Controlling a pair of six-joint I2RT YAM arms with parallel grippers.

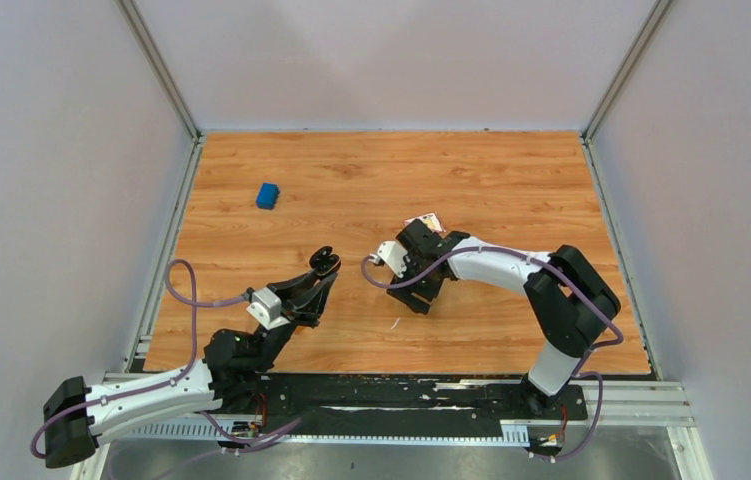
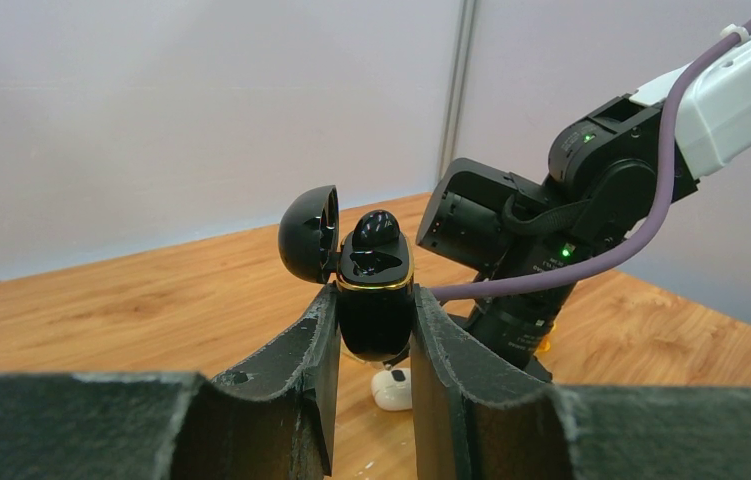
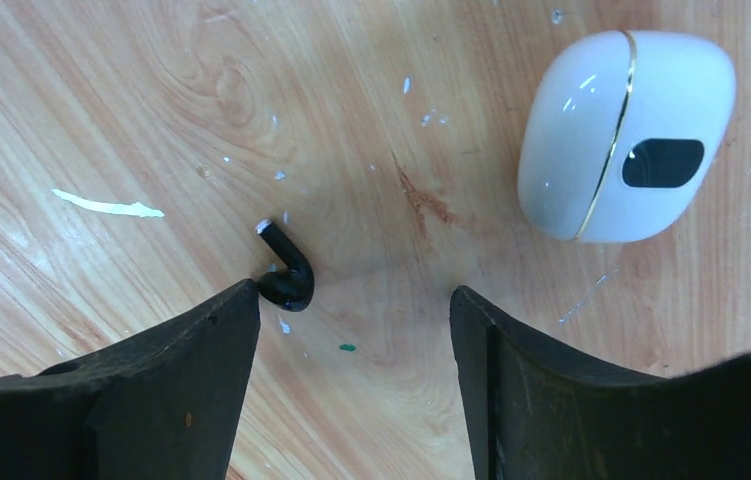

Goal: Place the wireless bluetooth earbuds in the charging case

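Note:
My left gripper is shut on a glossy black charging case (image 2: pixel 375 335), held upright above the table with its round lid (image 2: pixel 309 235) swung open to the left. A rounded black bump (image 2: pixel 379 228) rises from the case's top; whether it is an earbud I cannot tell. In the right wrist view a black earbud (image 3: pixel 289 285) lies on the wood, its stem pointing up and left. My right gripper is low over the table, fingers apart, nothing gripped. Its left fingertip (image 3: pixel 241 305) is right beside the earbud, apparently at its edge.
A white case (image 3: pixel 641 135) with a dark oval spot rests on the table, right of the earbud. Farther off are a blue block (image 1: pixel 267 195) and a printed card (image 1: pixel 429 221) behind the right arm. A thin white strip (image 3: pixel 108 205) lies on the wood.

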